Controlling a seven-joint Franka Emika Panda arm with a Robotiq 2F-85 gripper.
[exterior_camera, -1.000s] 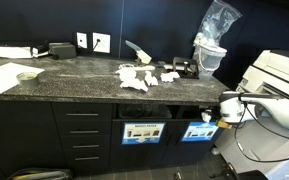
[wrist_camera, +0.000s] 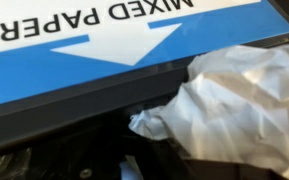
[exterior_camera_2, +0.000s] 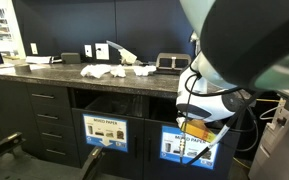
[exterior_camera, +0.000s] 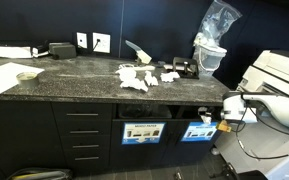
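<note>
A crumpled white paper (wrist_camera: 239,105) fills the right side of the wrist view. My gripper is shut on this paper; its dark fingers are mostly lost in shadow along the bottom edge. Beyond the paper runs the dark rim of a bin opening, above a blue-and-white "MIXED PAPER" label (wrist_camera: 124,40) that appears upside down. In the first exterior view the paper (exterior_camera: 206,113) is a small pale patch at the opening above the right-hand label (exterior_camera: 198,131). The arm covers most of the gripper in the second exterior view.
Several crumpled white papers (exterior_camera: 134,78) lie on the dark countertop (exterior_camera: 74,85). A second labelled bin front (exterior_camera: 143,132) is to the left, under another opening. A dark box-like device (exterior_camera: 185,68) and a bagged clear container (exterior_camera: 211,55) stand at the counter's right end.
The arm at the right has shifted very slightly, and the paper stays near the right opening. The papers on the counter have not moved.
</note>
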